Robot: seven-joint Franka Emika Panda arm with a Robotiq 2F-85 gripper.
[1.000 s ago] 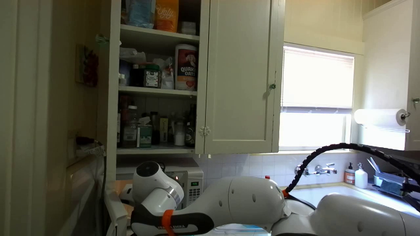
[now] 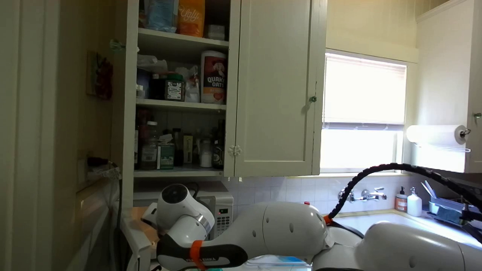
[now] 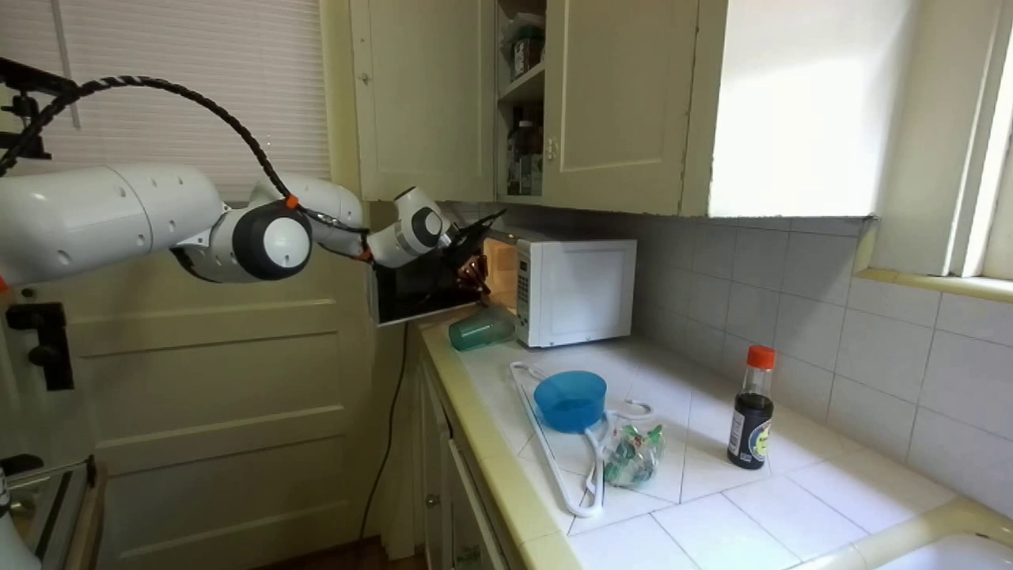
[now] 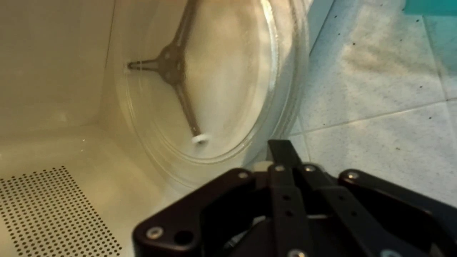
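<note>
The white microwave (image 3: 579,290) stands on the counter with its door (image 3: 413,290) swung open. Its lit cavity, glass turntable (image 4: 222,160) and dark three-armed support (image 4: 171,64) fill much of the wrist view. My gripper is shut, with nothing visible between its fingers; it appears over the front rim of the turntable, by the cavity opening. In exterior view 2 the dark gripper (image 3: 472,271) is between the open door and the microwave body. Exterior view 1 hides the fingers behind the arm.
A green cup (image 3: 480,328) lies tipped in front of the microwave. Farther along the counter are a blue bowl (image 3: 570,400), a white hanger-like item (image 3: 541,442), a crumpled clear bag (image 3: 634,456) and a red-capped bottle (image 3: 751,418). Wall cabinets (image 3: 617,104) hang above.
In exterior view 1 the arm's wrist has shifted slightly right. The white microwave door edge beside it also sits a little farther right. The shelves are unchanged.
</note>
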